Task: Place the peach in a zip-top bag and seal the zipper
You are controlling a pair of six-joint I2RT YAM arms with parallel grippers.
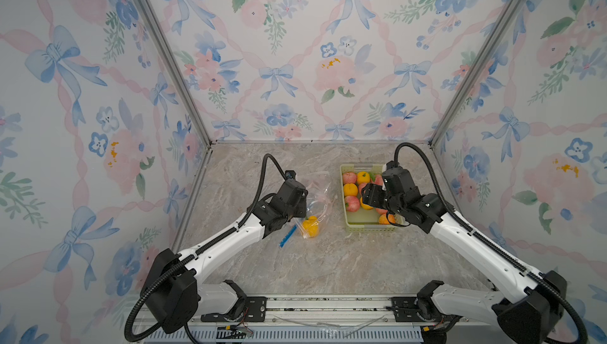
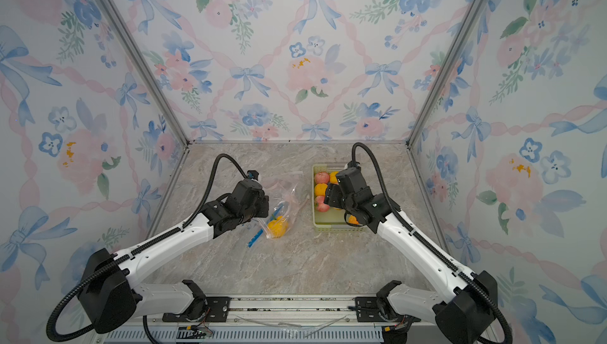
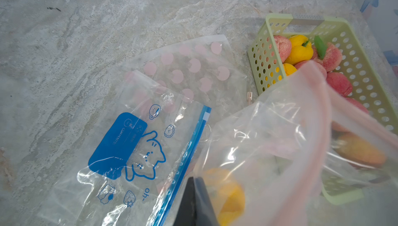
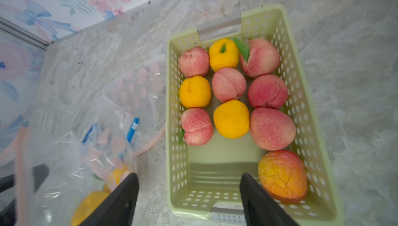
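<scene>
A clear bag (image 3: pixel 265 143) with a pink rim stands propped up with its mouth parted, and my left gripper is shut on its thin film. Yellow fruit lies low inside that bag; the right wrist view also shows this yellow fruit (image 4: pixel 89 207) through the plastic, with a bit of green leaf. My right gripper is open above the green basket (image 4: pixel 177 163), empty between its fingers. Several pink peaches (image 4: pixel 269 128) and yellow fruits (image 4: pixel 231 119) fill the basket's back and right side. The held film's exact grip point is hard to see.
Flat on the table beneath lie a clear bag with a blue zipper (image 3: pixel 182 167) and a pink-dotted bag (image 3: pixel 182 72). Basket walls rise right of the held bag. The front of the table (image 1: pixel 354 268) is clear.
</scene>
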